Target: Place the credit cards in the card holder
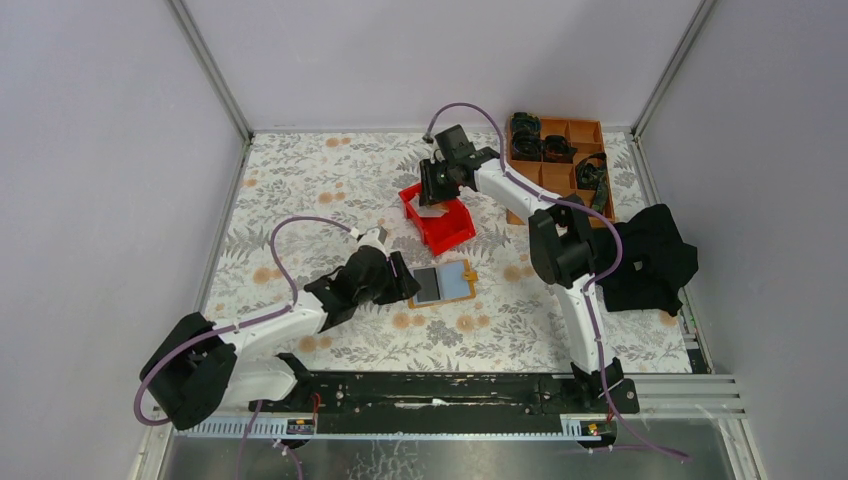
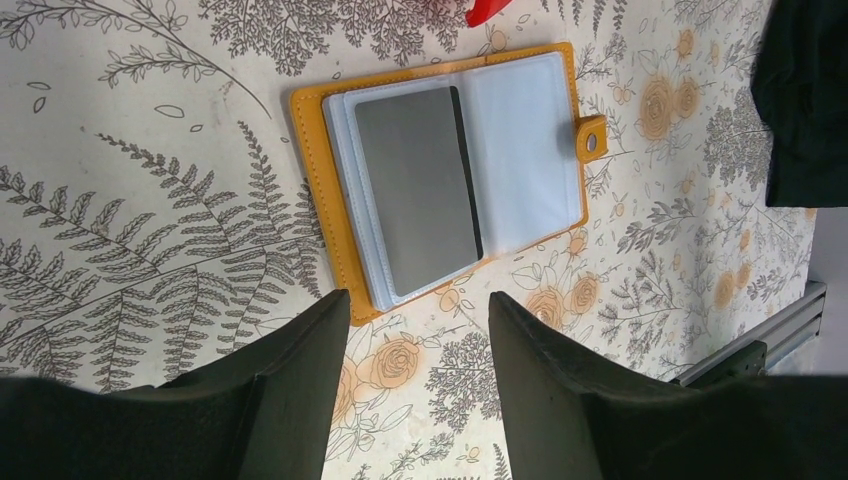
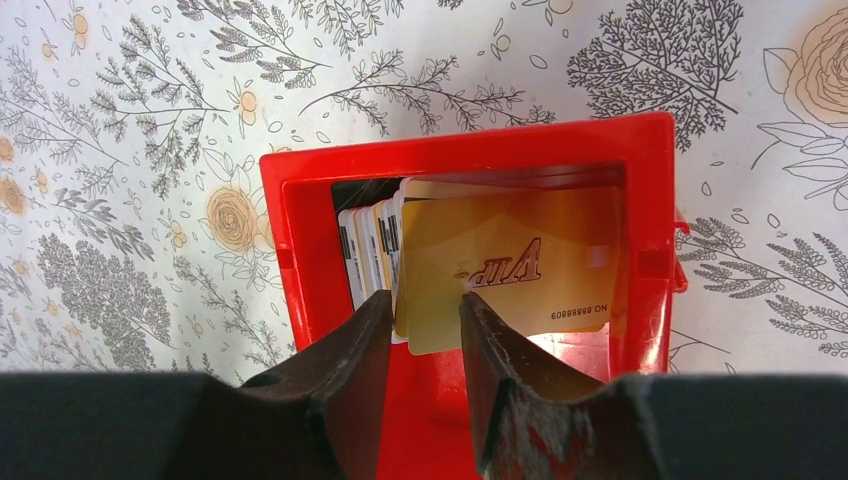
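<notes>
In the left wrist view the card holder lies opened out on the table, with an orange border, clear sleeves and a grey panel. My left gripper is open and empty beside it. Several cards stand in the red box; a gold VIP card leans at the front of the row. Over the box is my right gripper, part open, its fingertips at the left end of the gold card. Whether the pads touch the card cannot be told. From above, the right gripper covers the box's far right corner.
A wooden compartment tray with dark coiled items stands at the back right. Black cloth lies at the right edge. Bare patterned table spreads left of the red box.
</notes>
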